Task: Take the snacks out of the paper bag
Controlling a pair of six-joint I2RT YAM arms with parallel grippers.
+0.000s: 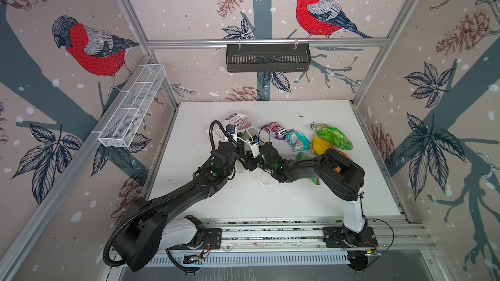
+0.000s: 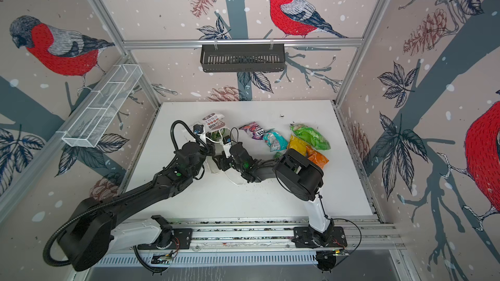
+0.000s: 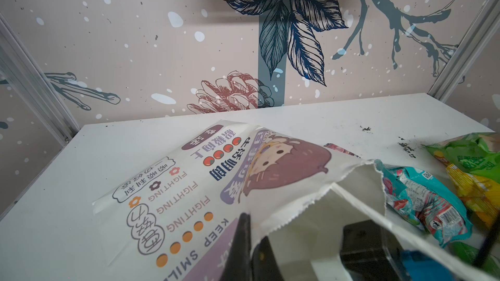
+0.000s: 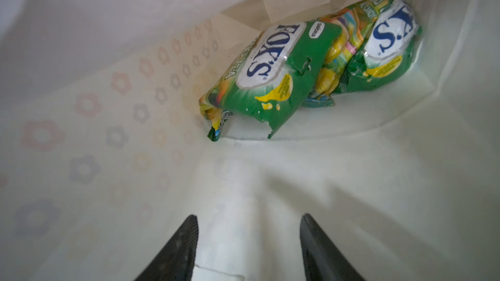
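A white printed paper bag [image 3: 198, 192] lies on the table. My left gripper is shut at the edge of its raised mouth, the paper's edge meeting the fingers; whether paper is between them is hard to tell. My right gripper is inside the bag, part open, with nothing between its fingers. Ahead of it, at the bag's far end, lie green Fox's snack packs [image 4: 270, 72], apart from the fingertips.
Loose snacks lie right of the bag: purple [image 1: 274, 130], teal [image 1: 297, 140], green [image 1: 332, 136] and yellow [image 1: 320, 145] packs. The table [image 1: 198, 114] is bare at back left and front. A black basket [image 1: 267, 58] hangs on the back wall.
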